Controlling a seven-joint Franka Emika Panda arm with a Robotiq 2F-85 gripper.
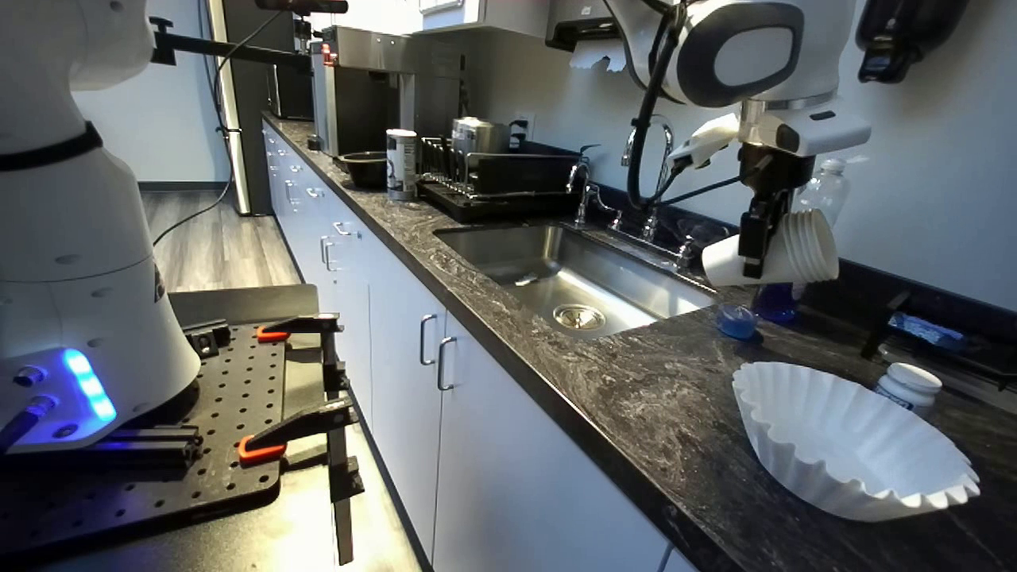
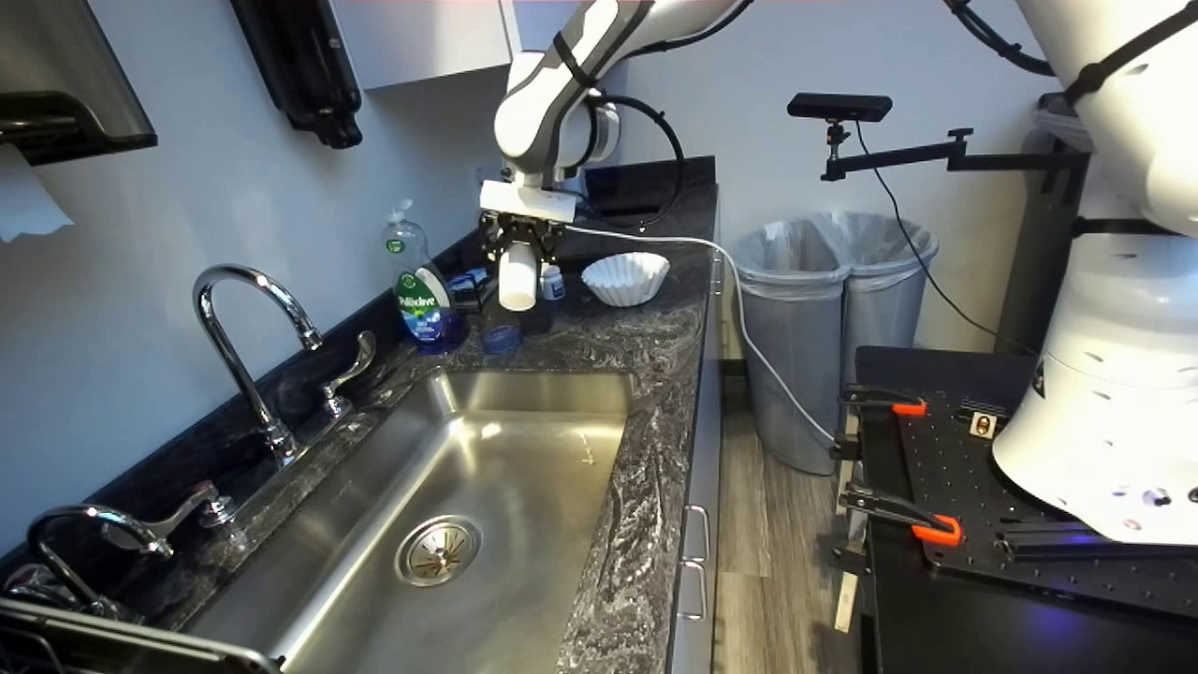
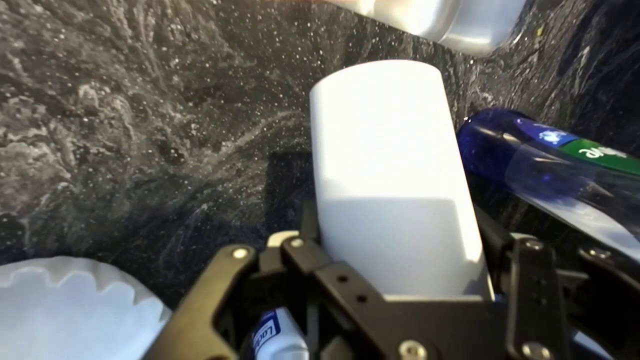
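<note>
Several nested white cups [image 1: 806, 249] lie on their side in the air, clasped by my gripper [image 1: 755, 249] above the counter near the sink's right end. Their base end points toward the sink and their rims face away from it. In the wrist view the smooth white cup wall [image 3: 390, 150] fills the space between the black fingers, and the rims are hidden. From the second exterior view, my gripper [image 2: 519, 241] is over the counter beyond the sink, with the cup's white base [image 2: 518, 287] facing the camera.
A white fluted coffee filter [image 1: 839, 448] rests on the counter, a small white bottle [image 1: 910, 384] behind it. Close to the cups stands a blue dish soap bottle [image 2: 423, 294], with a small blue item [image 1: 736, 321] nearby. The sink [image 2: 494, 584] is empty.
</note>
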